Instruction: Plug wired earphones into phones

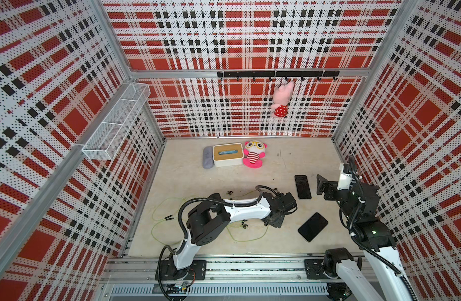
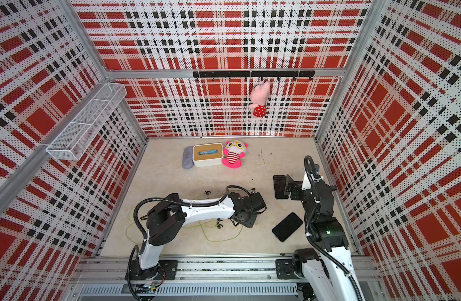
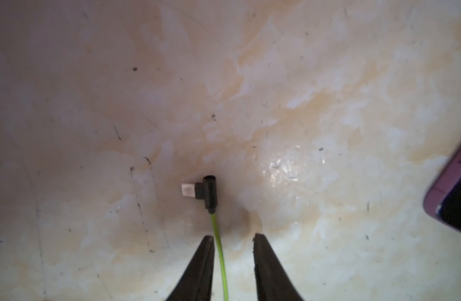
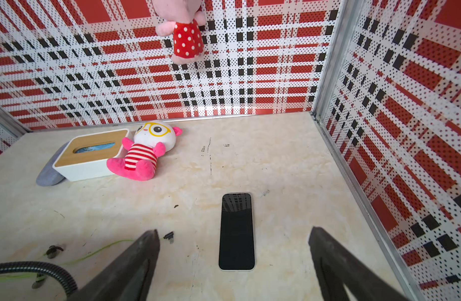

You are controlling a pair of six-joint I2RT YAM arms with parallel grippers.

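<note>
A black right-angle plug (image 3: 209, 195) with a pale metal tip lies on the table in the left wrist view, its green cable running down the image. My left gripper is partly open above the cable, just short of the plug; nothing is visibly gripped. One dark phone (image 1: 302, 186) lies farther back, and a second phone (image 1: 313, 226) lies tilted nearer the front. Part of a pink-edged phone (image 3: 453, 188) shows at the right of that wrist view. Wide open and empty, my right gripper is raised beside the back phone (image 4: 237, 233).
Green earphone cable (image 1: 155, 231) loops across the left half of the table, with dark earbuds (image 1: 244, 224) near my left arm. A white tissue box (image 1: 228, 159), a grey case (image 1: 207, 157) and a pink plush (image 1: 254, 154) stand at the back. The back right is clear.
</note>
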